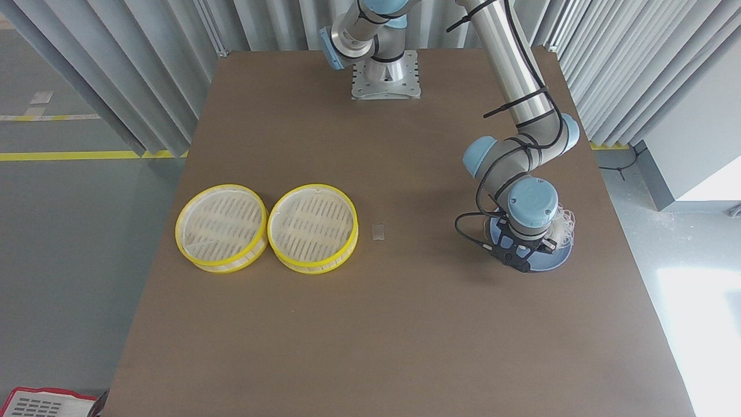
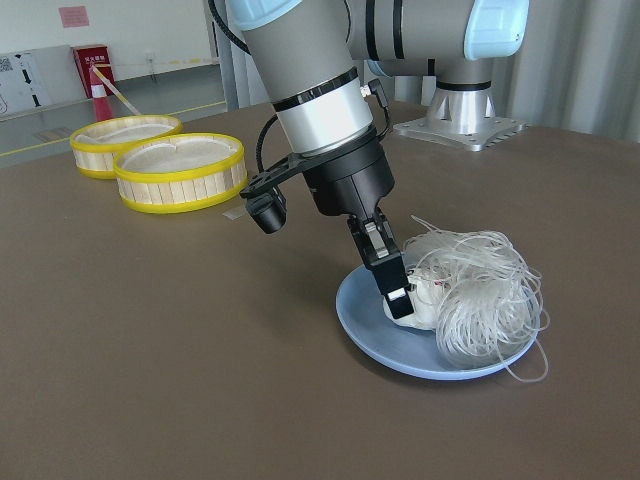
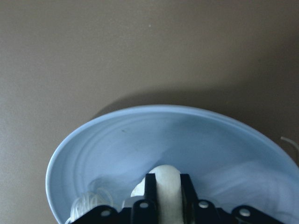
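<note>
A light blue plate (image 1: 553, 260) (image 2: 370, 335) (image 3: 126, 140) on the table's right side holds a tangled bundle of white noodle-like strands (image 2: 485, 300) and a white rounded piece (image 2: 425, 308) (image 3: 169, 191). My gripper (image 2: 398, 300) is down over the plate, angled into it. In the wrist view its two black fingers lie either side of the white piece; whether they are closed tight on it I cannot tell. In the front view the wrist hides most of the plate and the fingers.
Two yellow-rimmed round steamer baskets (image 1: 220, 226) (image 1: 312, 228) stand side by side on the left half of the brown table (image 1: 403, 333). The middle and front of the table are clear. The arm's base (image 1: 385, 89) is at the back.
</note>
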